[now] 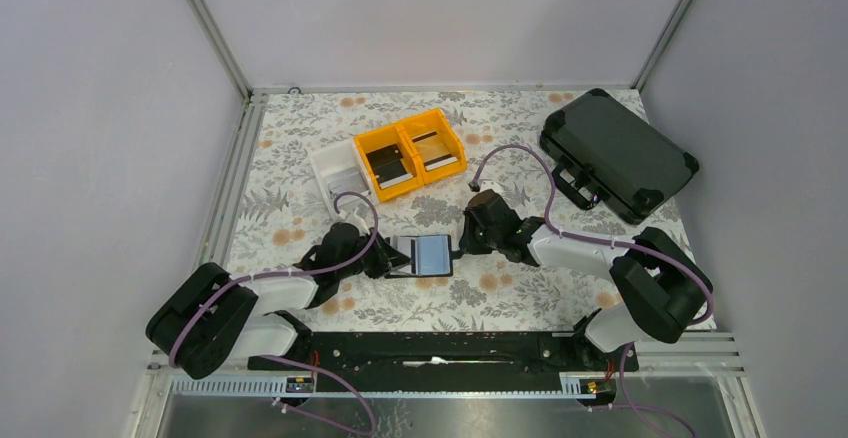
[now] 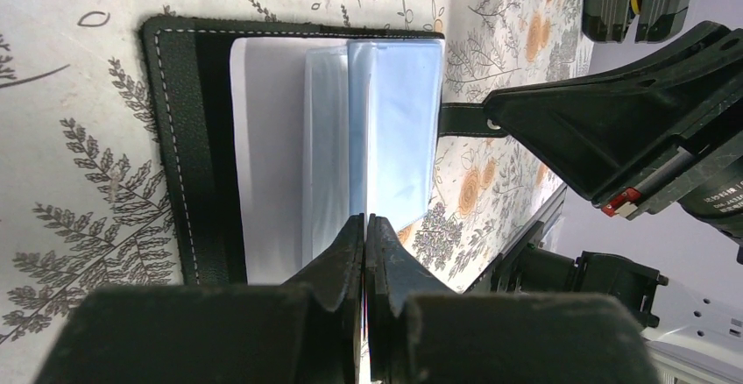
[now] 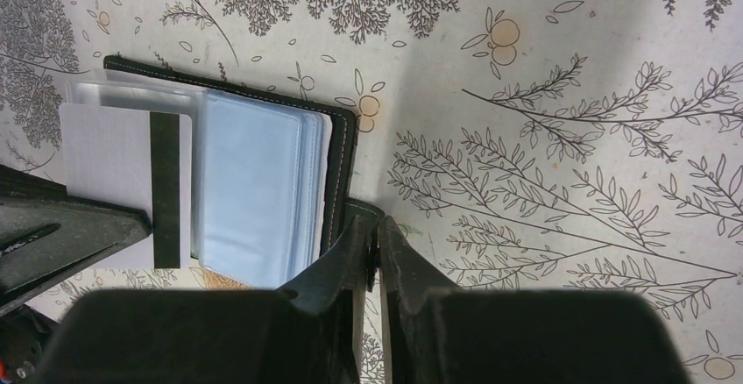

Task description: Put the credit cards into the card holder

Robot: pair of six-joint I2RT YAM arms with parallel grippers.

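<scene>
The dark card holder [image 2: 172,138] lies open on the table, its clear sleeve [image 2: 326,138] and light blue sleeve [image 3: 250,182] showing. My left gripper is shut on a pale card with a dark stripe; it appears edge-on in the left wrist view. In the right wrist view the card stands over the clear sleeves, its edge close beside the blue one. Whether that edge is inside a pocket, I cannot tell. At the holder's right side, my right gripper is shut on its small dark strap [image 2: 464,119].
Behind the holder stand a white tray [image 1: 322,170] and an orange two-part tray [image 1: 407,156] with cards inside. A dark case [image 1: 615,153] occupies the back right. Patterned table between the right arm and the orange tray is clear.
</scene>
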